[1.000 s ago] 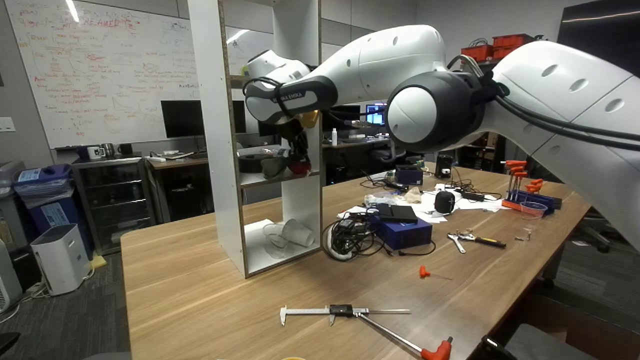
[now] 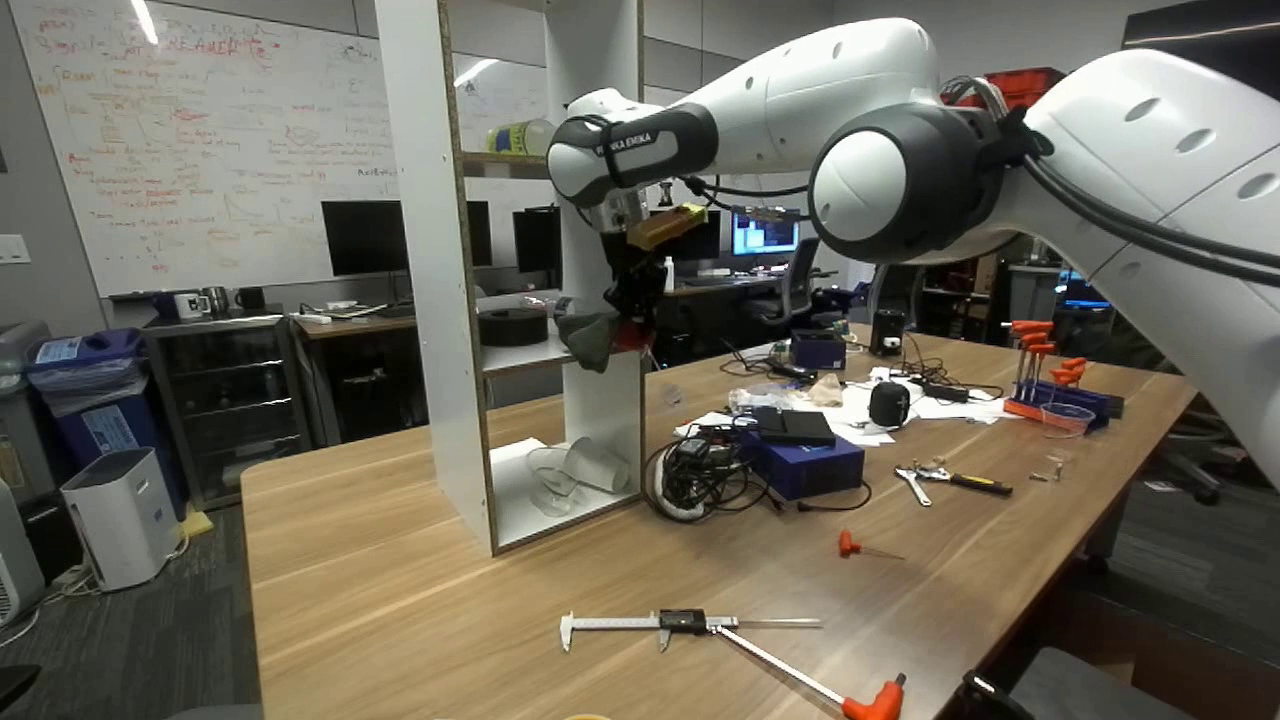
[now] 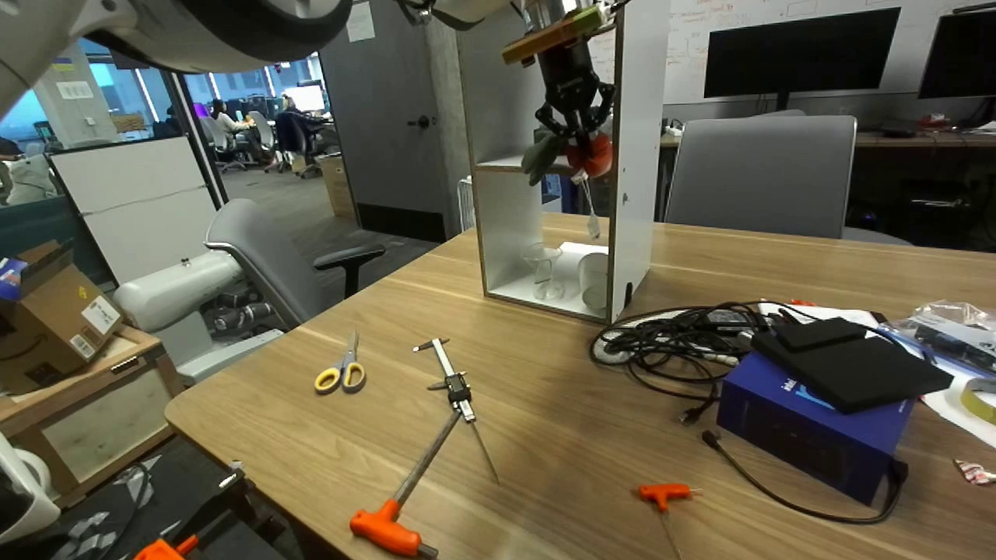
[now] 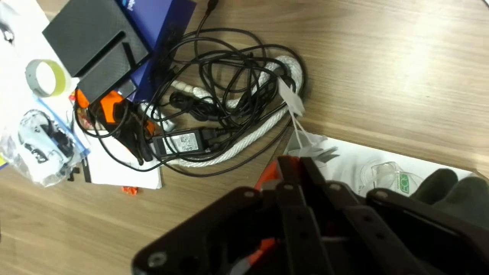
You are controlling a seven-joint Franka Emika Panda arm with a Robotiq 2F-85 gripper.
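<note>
My gripper [image 3: 576, 132] is shut on a soft-looking red and grey-green object with tags. Its round red part [image 3: 594, 155] and grey-green lobes [image 3: 541, 157] hang on either side of the fingers, and a white tag [image 3: 593, 224] dangles below. In exterior view 1 the grey-green part [image 2: 590, 341] hangs at the front of the shelf unit [image 2: 474, 276], near middle-shelf height. Seen from the wrist, the red part shows beside the fingers and the grey-green lobes [image 4: 463, 197] at lower right. Exactly what the object is, I cannot tell.
A black round item [image 2: 512, 326] occupies the middle shelf; clear cups [image 2: 596, 466] lie in the bottom compartment. Tangled cables [image 4: 238, 91] and a blue box [image 2: 801, 462] are beside the unit. Calipers [image 2: 681, 620], scissors [image 3: 341, 373] and orange-handled tools [image 3: 387, 527] lie on the table.
The gripper and its red and grey-green object were inside the middle shelf compartment. They have come out toward the right and the front of the shelf unit, and the wrist has tilted.
</note>
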